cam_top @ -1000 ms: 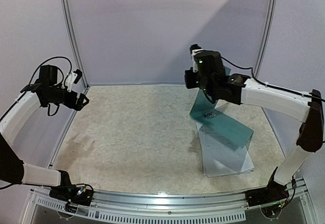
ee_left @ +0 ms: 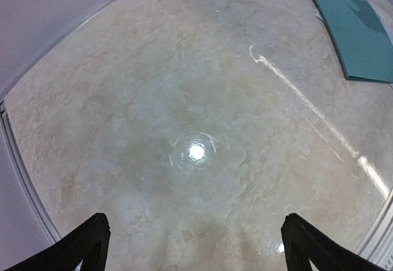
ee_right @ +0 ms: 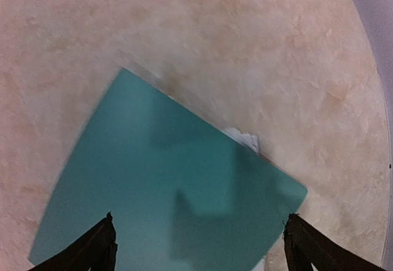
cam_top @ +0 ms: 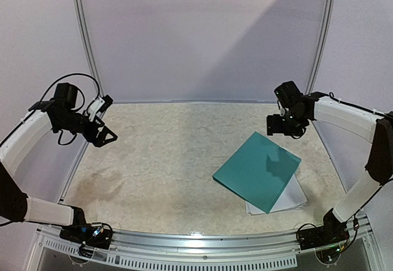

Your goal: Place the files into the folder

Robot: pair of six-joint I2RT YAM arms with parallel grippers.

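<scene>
The teal folder (cam_top: 256, 169) lies flat and closed at an angle on the right half of the table. White papers (cam_top: 290, 197) stick out from beneath its lower right edge. In the right wrist view a small bit of white paper (ee_right: 244, 139) also shows at the folder's far edge. How much paper lies inside the folder is hidden. My right gripper (cam_top: 270, 125) hovers above the folder's far side, its fingers (ee_right: 92, 246) apart and nothing between them. Off at the far left, my left gripper (cam_top: 109, 139) is open and empty above the table.
Bare tabletop (cam_top: 153, 166) covers the left and middle. A metal rail (cam_top: 196, 240) runs along the front edge, and pale walls (cam_top: 202, 37) close in the back and sides.
One second ago the folder's cover was raised with papers exposed; now it lies flat. The right arm swung right. The left gripper shifted slightly right and down.
</scene>
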